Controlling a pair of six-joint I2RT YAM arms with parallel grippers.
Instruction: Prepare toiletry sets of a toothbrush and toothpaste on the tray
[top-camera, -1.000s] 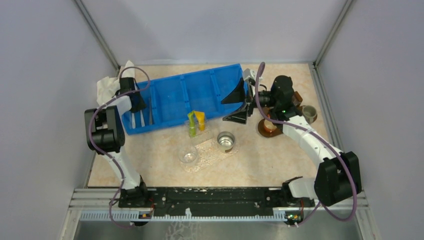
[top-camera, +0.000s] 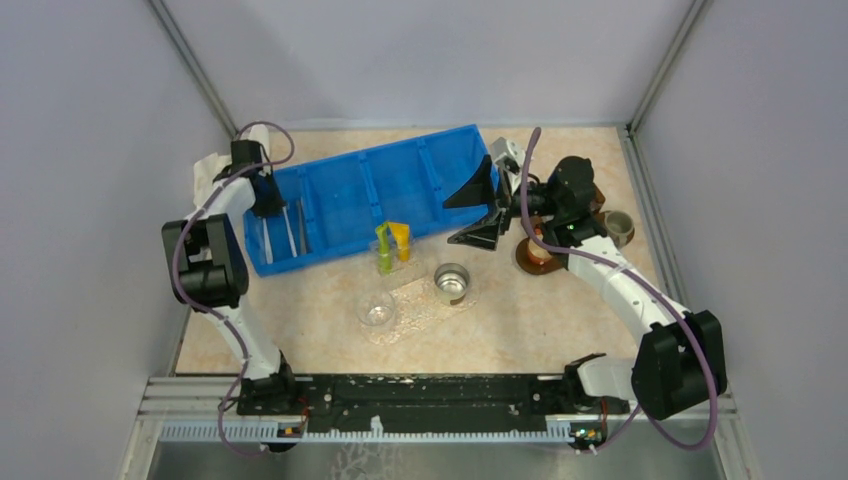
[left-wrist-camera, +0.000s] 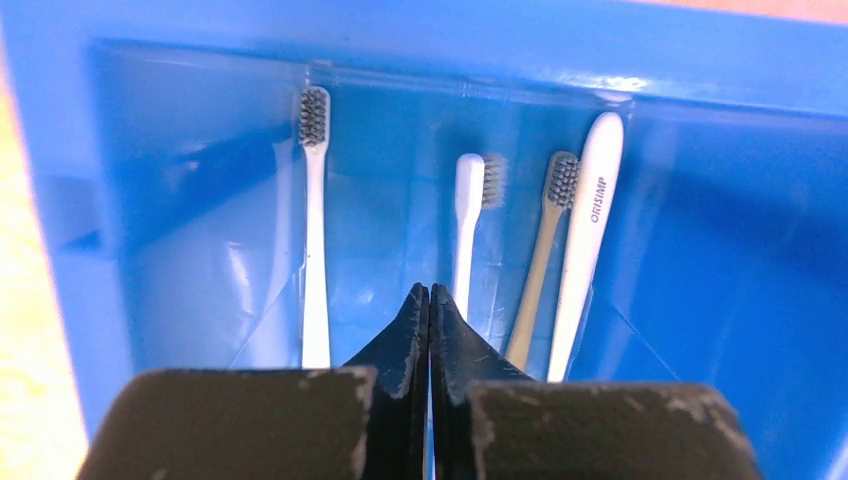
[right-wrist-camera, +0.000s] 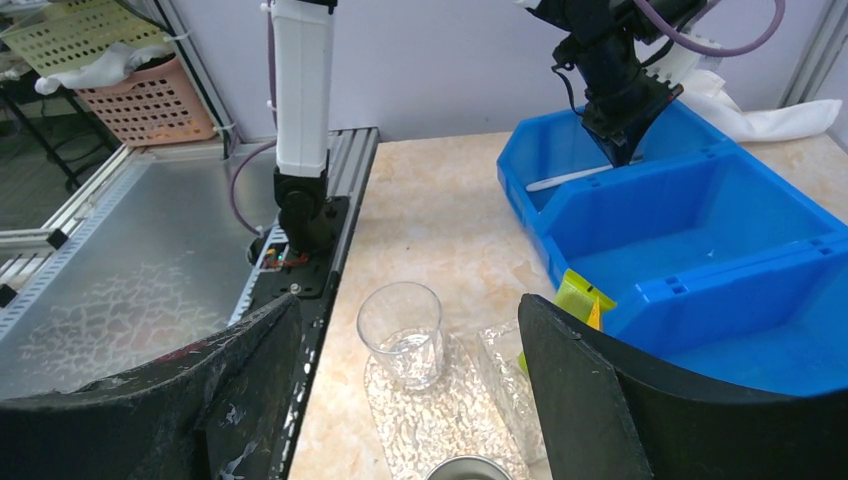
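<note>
My left gripper is shut over the left compartment of the blue bin (top-camera: 340, 200), with nothing seen between its fingers. Below it lie several toothbrushes: a white one (left-wrist-camera: 314, 240) at left, a white one (left-wrist-camera: 467, 230) in the middle, a beige one (left-wrist-camera: 536, 260) and a white ORISIMP one (left-wrist-camera: 585, 250) at right. Green (top-camera: 383, 250) and yellow (top-camera: 400, 240) tubes stand in a clear holder before the bin. A textured clear tray (top-camera: 418, 320) lies in front. My right gripper (top-camera: 465, 215) hangs open near the bin's right end, nothing between its fingers.
A clear glass (right-wrist-camera: 400, 335) and a metal cup (top-camera: 452, 283) stand at the tray. Brown items and a grey-beige cup (top-camera: 619, 228) sit under the right arm. A white cloth (top-camera: 208, 172) lies at back left. The front table is largely clear.
My left gripper's fingers closed without catching the middle white toothbrush, which still lies in the blue bin. My left arm has shifted slightly back and to the left over the bin. The right arm has edged slightly toward the right and front.
</note>
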